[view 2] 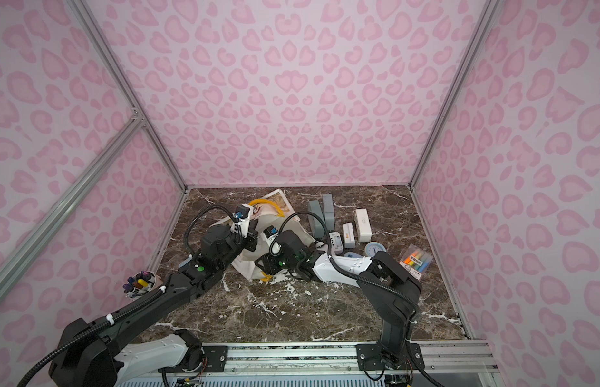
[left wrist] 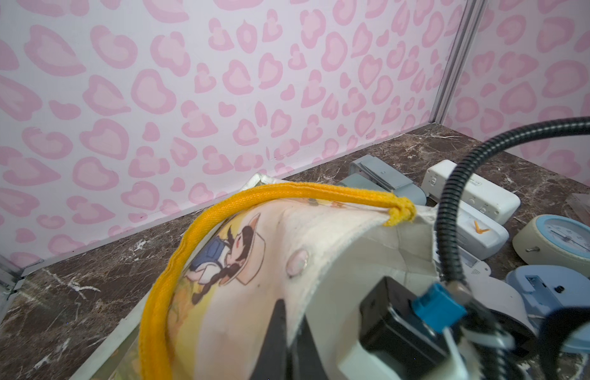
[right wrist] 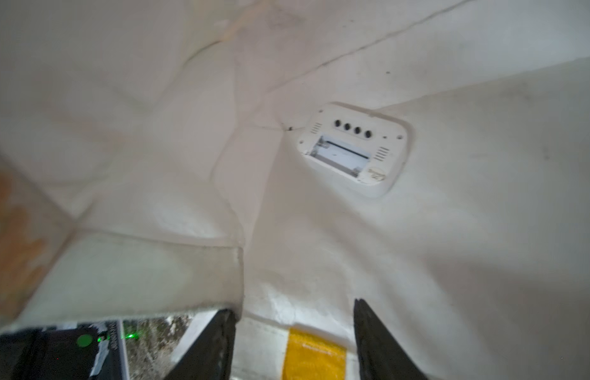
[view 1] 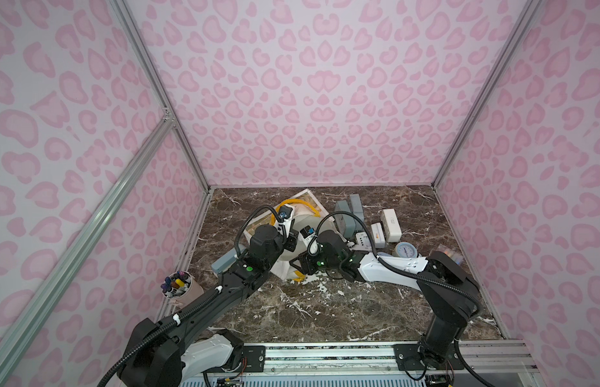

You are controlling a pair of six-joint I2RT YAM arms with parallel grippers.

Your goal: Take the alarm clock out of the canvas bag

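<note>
The canvas bag [left wrist: 257, 266], cream with a printed picture and yellow handles, lies on the table with its mouth toward the front. My left gripper is shut on its upper rim, and the cloth is raised there. Inside the bag, in the right wrist view, the white alarm clock [right wrist: 355, 150] rests back side up on the lining, its battery slot and small buttons showing. The right gripper is at the bag's mouth, open, with nothing held between its fingers; the clock is beyond its tips. Both top views hide the clock.
Grey cases [view 1: 350, 213], white boxes [view 1: 390, 225] and a round dial clock [view 1: 406, 250] stand right of the bag. A pen cup [view 1: 182, 288] is at the left, and coloured pens [view 2: 416, 260] lie at the far right. The front middle of the table is clear.
</note>
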